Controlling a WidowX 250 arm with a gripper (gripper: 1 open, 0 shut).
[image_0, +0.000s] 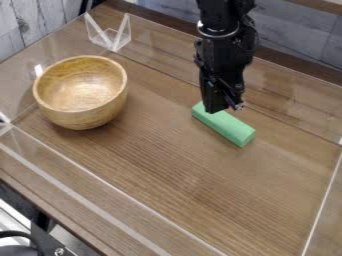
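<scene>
A green rectangular block (223, 124) lies on the wooden table at centre right. My black gripper (222, 95) hangs just above and behind the block's far end, its fingers pointing down. Whether it is open or shut is hard to make out.
A wooden bowl (82, 90) stands at the left. A small clear plastic object (110, 31) is at the back left. The front and right of the table (201, 200) are clear, and dark space shows beyond the table's left edge.
</scene>
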